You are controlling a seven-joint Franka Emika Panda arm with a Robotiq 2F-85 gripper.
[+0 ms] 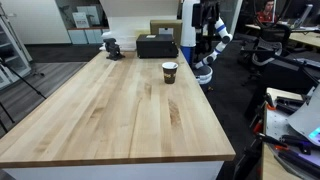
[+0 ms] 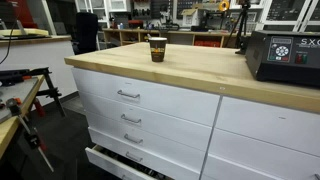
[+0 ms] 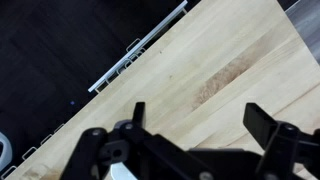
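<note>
A brown paper cup (image 2: 157,49) with a dark band stands upright on the wooden worktop (image 1: 95,105), near its edge. My gripper is open above the worktop, its two black fingers far apart with only bare wood showing between their tips. In exterior view 1 the arm (image 1: 221,42) rises at the far right side of the table, behind the cup. Below the worktop is a white cabinet with several drawers; the bottom drawer (image 2: 122,165) is pulled partly out. A white shape (image 3: 122,172) at the bottom of the wrist view is mostly hidden; I cannot tell what it is.
A black box-shaped device (image 2: 287,57) sits on the worktop beyond the cup. In exterior view 1 a small dark appliance (image 1: 112,47) stands at the far end, left of the box-shaped device. Most of the worktop is clear. Dark floor lies beside the drawers.
</note>
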